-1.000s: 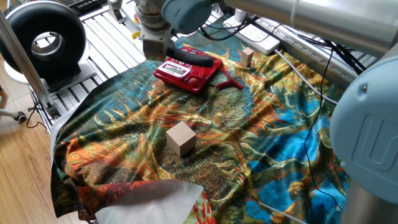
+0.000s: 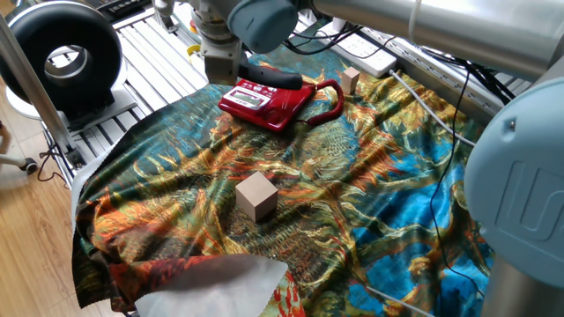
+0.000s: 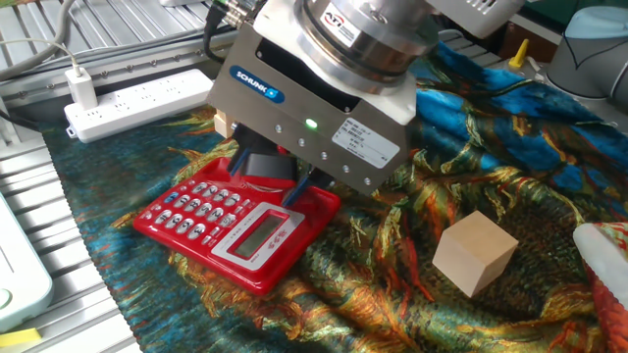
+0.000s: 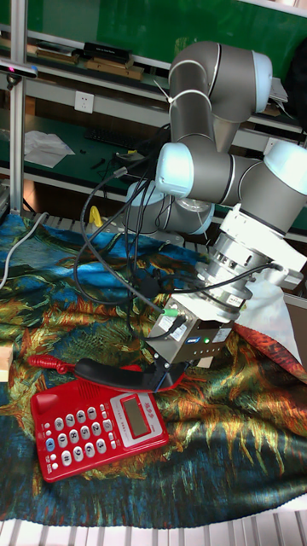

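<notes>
A red telephone (image 3: 196,221) with silver keys and a small display lies on the patterned cloth. My gripper (image 3: 265,182) points down over its display side, its dark blue fingers (image 3: 298,186) on either side of the black handset (image 3: 269,168). It appears shut on one end of that handset. In the third exterior view the handset (image 4: 113,374) stretches left from the fingertips along the phone's back edge, its red coiled cord (image 4: 53,363) at the far end. Whether the handset touches the phone body is unclear.
A wooden cube (image 2: 256,195) stands on open cloth; a smaller wooden block (image 2: 350,81) sits behind the phone near a white power strip (image 3: 142,106). A black ring-shaped object (image 2: 62,62) is at the left. Cables hang around the arm.
Compared with a second ago, the handset's cord end has risen and it lies more level. The red cord now arches upward instead of lying low. My gripper has shifted only slightly.
</notes>
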